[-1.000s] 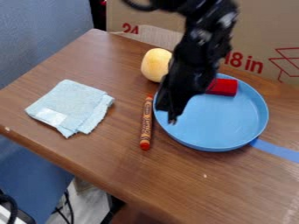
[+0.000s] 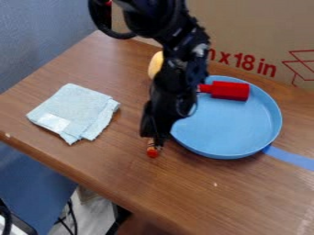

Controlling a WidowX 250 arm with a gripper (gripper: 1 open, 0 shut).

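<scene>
My black gripper (image 2: 157, 128) hangs low at the left edge of the blue plate (image 2: 233, 130), over an orange stick with a red end (image 2: 153, 151); most of the stick is hidden behind it, and whether the fingers hold it is unclear. A red object (image 2: 227, 89) lies on the back of the plate. A folded pale cloth (image 2: 73, 113) lies to the left, apart from my gripper.
A yellow object (image 2: 156, 62) sits behind my arm, partly hidden. A cardboard box (image 2: 258, 37) stands at the back. The wooden table (image 2: 117, 179) is clear at the front; its left edge drops away.
My gripper has moved left and down from over the plate onto the orange stick, now covering most of it. The arm now hides part of the yellow object.
</scene>
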